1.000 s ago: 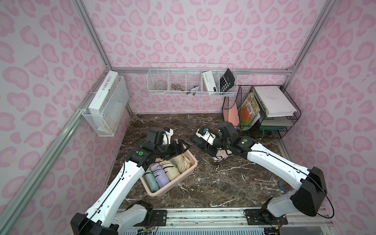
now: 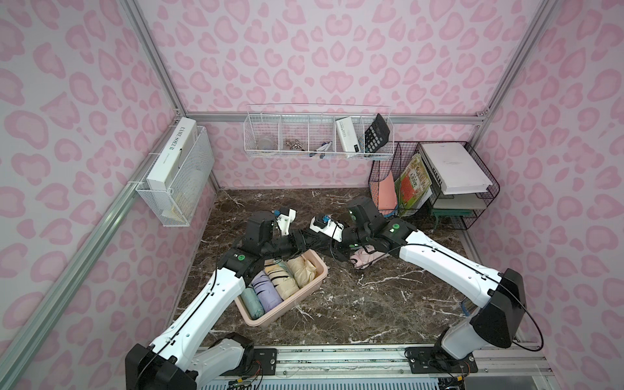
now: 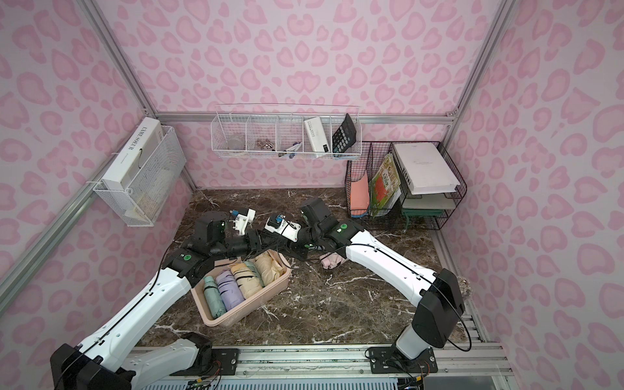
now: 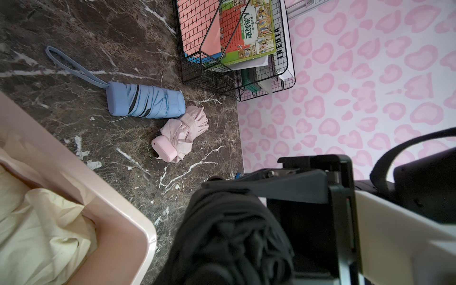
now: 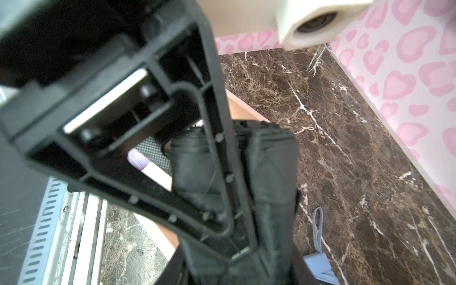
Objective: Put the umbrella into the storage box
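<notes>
A black folded umbrella (image 4: 223,237) is held by my right gripper (image 3: 279,241) above the right end of the pink storage box (image 2: 292,302). My left gripper (image 2: 303,239) meets it there, its fingers round or against the umbrella; whether they grip it is unclear. The box holds several rolled umbrellas. A light blue umbrella (image 4: 142,101) and a pink umbrella (image 4: 180,133) lie on the table in the left wrist view.
A black wire rack (image 2: 461,208) with books and papers stands at the back right. White wire baskets (image 2: 279,149) hang on the back and left walls. The front right of the table has a pencil holder on it, mostly hidden by my right arm.
My right arm has moved left and slightly up with the black umbrella. My left arm has shifted right and up, so the two grippers now meet.
</notes>
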